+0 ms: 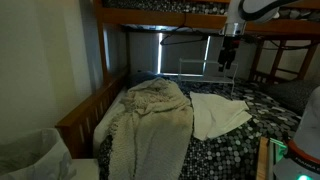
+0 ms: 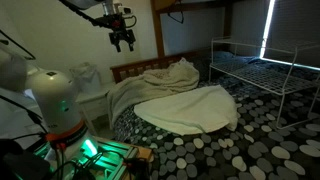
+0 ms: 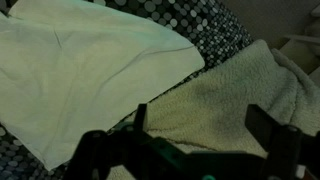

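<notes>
My gripper hangs high over the bed, its two dark fingers spread wide with nothing between them. The same open gripper (image 2: 123,46) shows well above the bedding in exterior view 2. Below lies a white cloth (image 1: 215,115), spread mostly flat on the dark patterned bed cover. Beside it a beige fleecy blanket (image 1: 150,125) runs lengthwise, bunched up toward its far end. In the wrist view the white cloth (image 3: 90,75) fills the left side. The blanket (image 3: 220,100) lies beneath the fingers, partly hidden by them.
A wooden bed rail (image 1: 92,108) borders the blanket's side. On the cloth's far side stands a white wire rack (image 2: 262,75). An upper bunk beam (image 1: 170,18) crosses overhead near the arm. A white bin (image 1: 35,155) stands at the lower left. Bare patterned cover (image 2: 205,150) surrounds the cloth.
</notes>
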